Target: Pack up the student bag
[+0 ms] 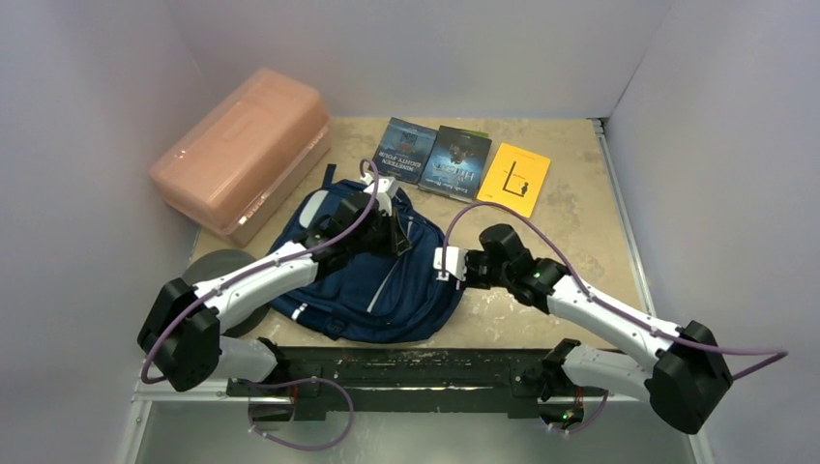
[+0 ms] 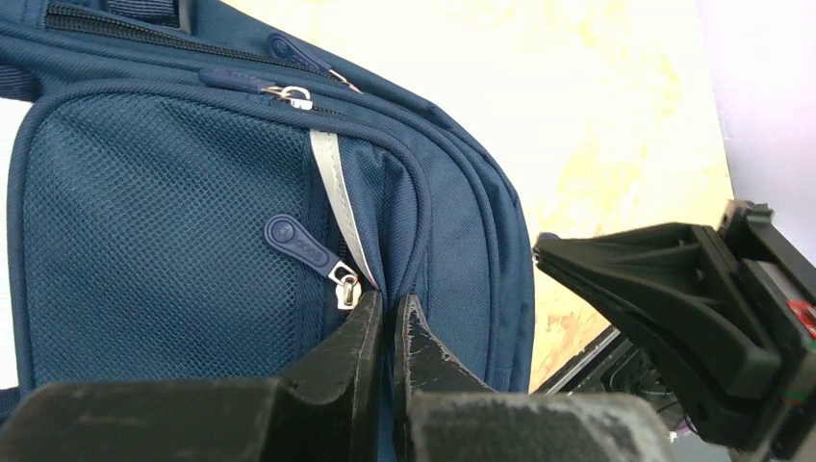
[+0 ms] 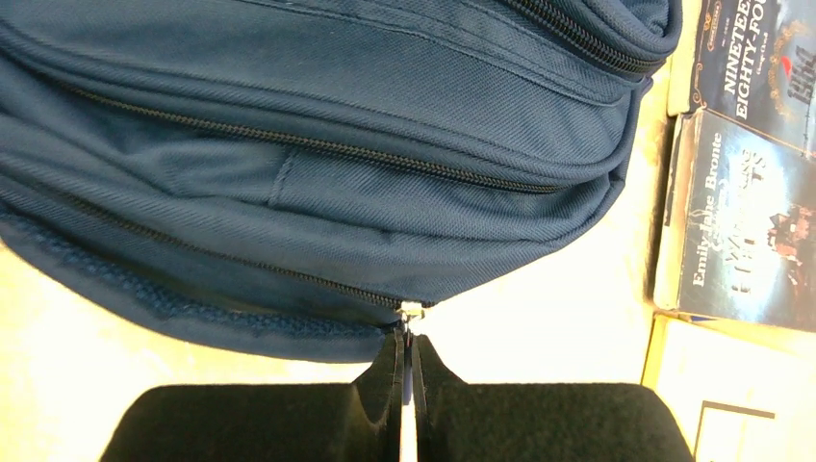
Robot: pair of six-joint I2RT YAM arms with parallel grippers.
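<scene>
The navy backpack (image 1: 358, 300) lies flat at the centre left. My left gripper is shut on the bag's fabric beside a zipper pull (image 2: 300, 241) and reflective strip. My right gripper is at the bag's right edge, shut at the metal zipper slider (image 3: 411, 310); whether the pull is between its fingertips is hard to tell, as the fingers hide it.
Three books lie at the back: Nineteen Eighty-Four (image 1: 401, 145), Wuthering Heights (image 1: 454, 159) and a yellow one (image 1: 514, 176). A pink translucent box (image 1: 237, 145) stands back left, a dark round object (image 1: 218, 266) left. The table's right side is clear.
</scene>
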